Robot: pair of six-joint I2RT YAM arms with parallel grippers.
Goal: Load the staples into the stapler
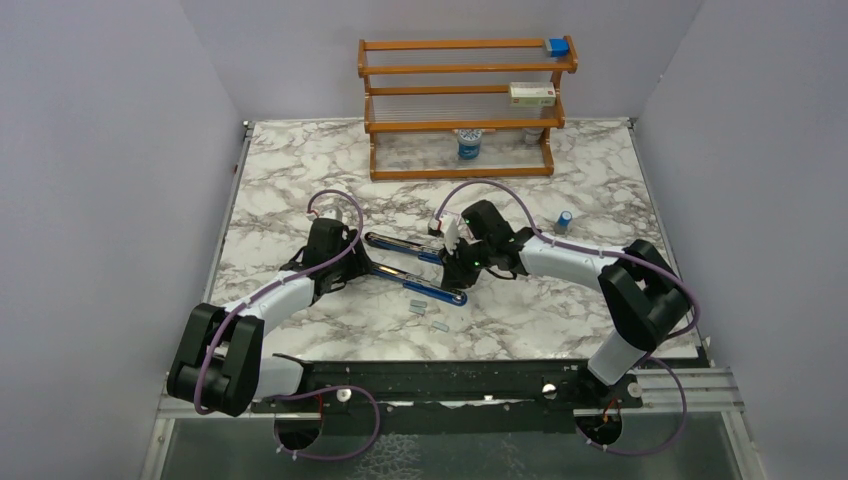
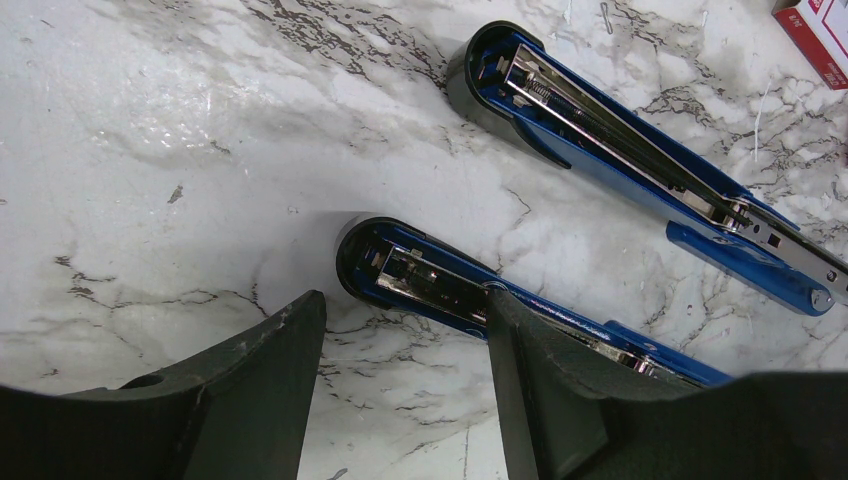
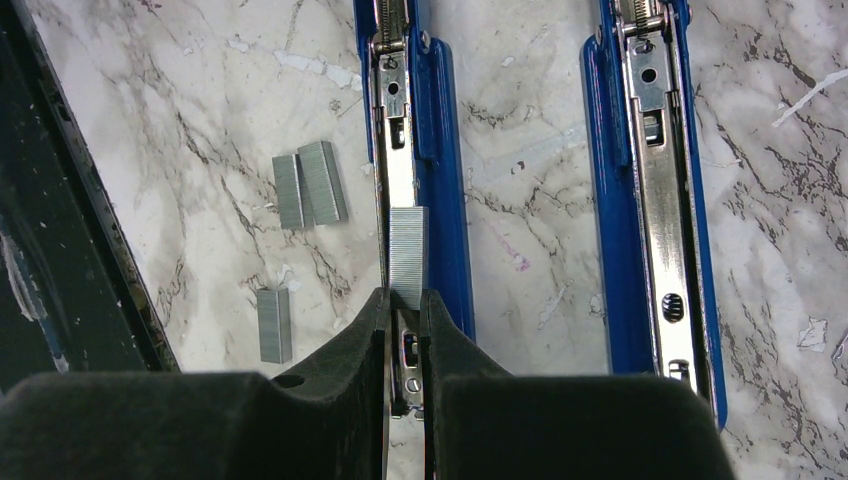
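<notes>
In the top view, two blue staplers lie unfolded on the marble table: the near stapler (image 1: 427,288) and the far stapler (image 1: 403,246). My right gripper is shut on one end of a grey staple strip (image 3: 408,250), which lies lengthwise over the near stapler's metal magazine (image 3: 400,175). Whether the strip sits down inside the channel, I cannot tell. My left gripper stands open at the other end of the near stapler. Its right finger (image 2: 530,360) overlaps the stapler body in the left wrist view, and nothing is gripped.
Several loose staple strips (image 3: 321,182) rest on the table beside the near stapler. A red and white box (image 2: 822,38) is near the far stapler. At the back stands a wooden rack (image 1: 460,174). A small blue-topped item (image 1: 564,220) is to the right.
</notes>
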